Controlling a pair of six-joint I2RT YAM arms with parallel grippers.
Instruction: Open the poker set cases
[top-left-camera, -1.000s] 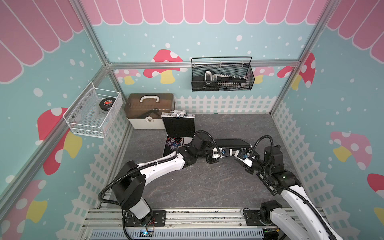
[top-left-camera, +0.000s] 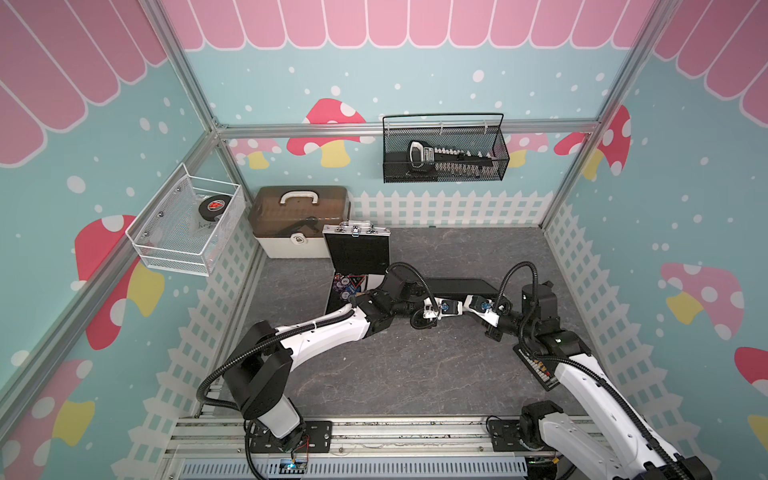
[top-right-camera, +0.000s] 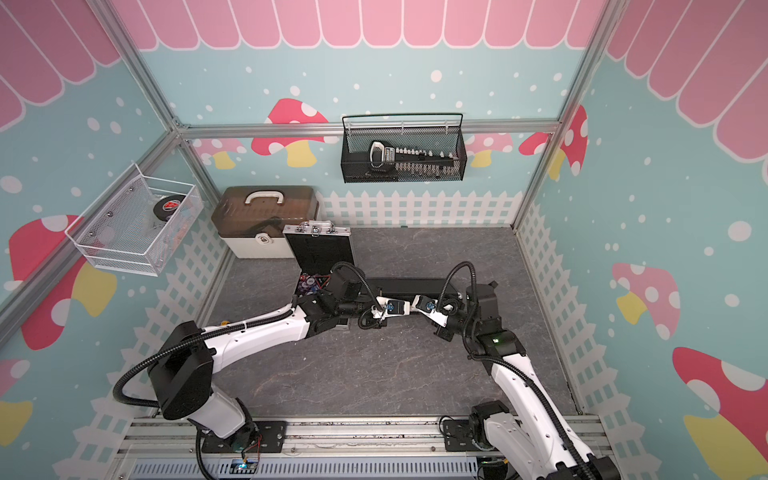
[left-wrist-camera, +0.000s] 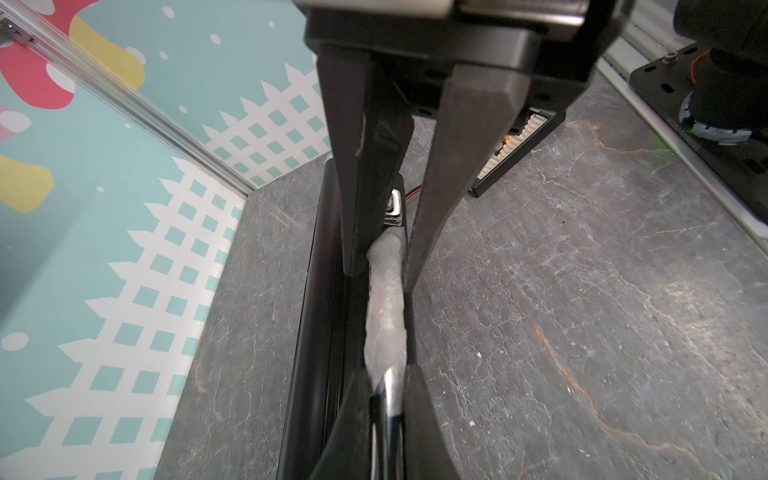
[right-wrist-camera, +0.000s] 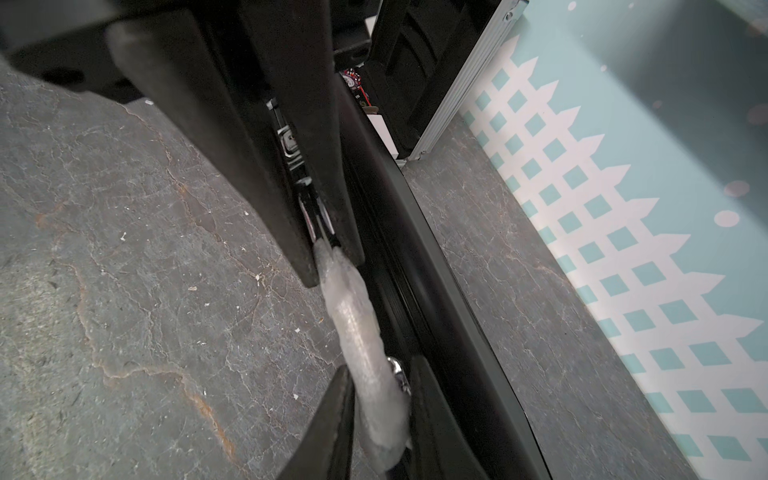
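A long black poker case (left-wrist-camera: 308, 336) lies closed across the middle of the table. Its handle, wrapped in translucent material (left-wrist-camera: 385, 312), runs along the front side. My left gripper is shut at the handle; whether it grips it is unclear. My right gripper is low over the handle's other part, its fingers part open around the wrapped piece. A second silver-edged case (top-left-camera: 356, 252) stands open at the left, with coloured chips inside, partly hidden by my left arm.
A brown-lidded toolbox (top-left-camera: 298, 212) sits at the back left. A small tray (top-left-camera: 532, 368) lies at the right. Wire baskets hang on the back (top-left-camera: 444, 164) and left (top-left-camera: 172, 256) walls. Bare table shows at the front and back right.
My right arm has moved left and slightly toward the back, in toward my left gripper. My left arm and the open case look unchanged.
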